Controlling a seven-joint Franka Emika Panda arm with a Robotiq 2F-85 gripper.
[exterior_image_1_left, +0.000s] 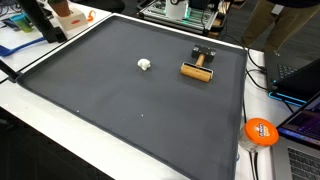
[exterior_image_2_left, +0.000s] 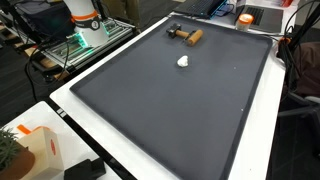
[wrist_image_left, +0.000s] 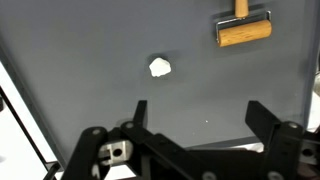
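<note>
On the dark grey mat (exterior_image_1_left: 130, 105) lies a small white lump (exterior_image_1_left: 144, 64), perhaps crumpled paper or cloth. It shows again as a white lump (exterior_image_2_left: 183, 61) in exterior view 2 and a pale lump (wrist_image_left: 159, 67) in the wrist view. A roller tool with a tan cylinder (exterior_image_1_left: 197, 72) and a wooden handle rests to its right; the wrist view shows the tan roller (wrist_image_left: 245, 33) at upper right. My gripper stands open high over the mat, its black fingers wide apart at the lower edge of the wrist view, nothing between them.
An orange-lidded jar (exterior_image_1_left: 261, 132) and laptops stand beyond the mat's right edge. In exterior view 2 a potted plant (exterior_image_2_left: 12, 155) and a black block (exterior_image_2_left: 86, 170) sit at lower left. Most of the mat is bare.
</note>
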